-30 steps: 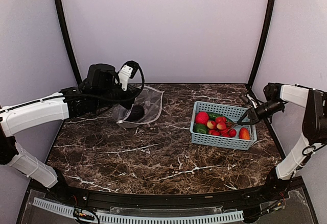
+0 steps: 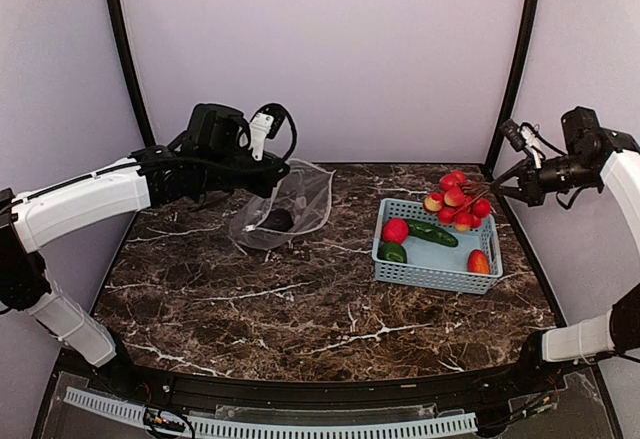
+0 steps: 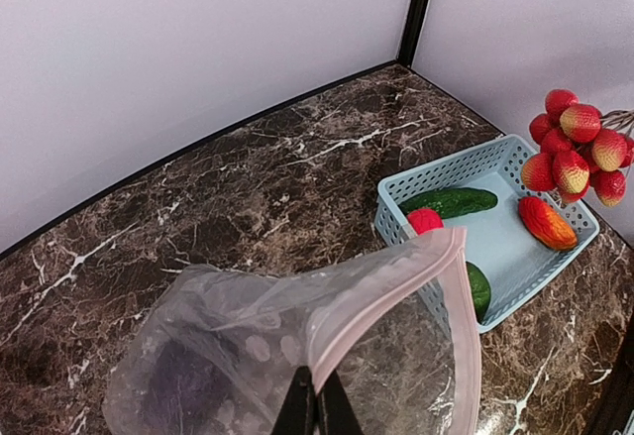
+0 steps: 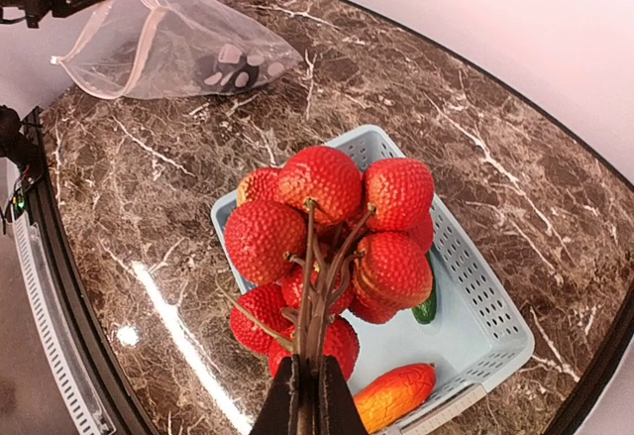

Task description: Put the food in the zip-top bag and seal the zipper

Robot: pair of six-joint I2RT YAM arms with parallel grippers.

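Note:
A bunch of red lychees (image 4: pixel 319 179) hangs by its brown stems from my right gripper, which is shut on those stems. In the top view the bunch is above the back right of the light blue basket (image 2: pixel 432 278). My left gripper is shut on the rim of the clear zip top bag (image 3: pixel 267 306), whose mouth gapes toward the basket. A dark purple item (image 2: pixel 277 220) lies inside the bag. The basket holds a red tomato-like item (image 2: pixel 395 230), a cucumber (image 2: pixel 432 233), an avocado (image 2: pixel 392 252) and an orange-red fruit (image 2: pixel 478 262).
Dark marbled table (image 2: pixel 270 319) lies bare between bag and basket and along the front. Pale walls stand behind and at both sides. The basket's walls rise around its contents.
My right gripper closed on the stems and rose, lifting the lychees out of the basket. The left arm shifted slightly right and up, moving the bag with it.

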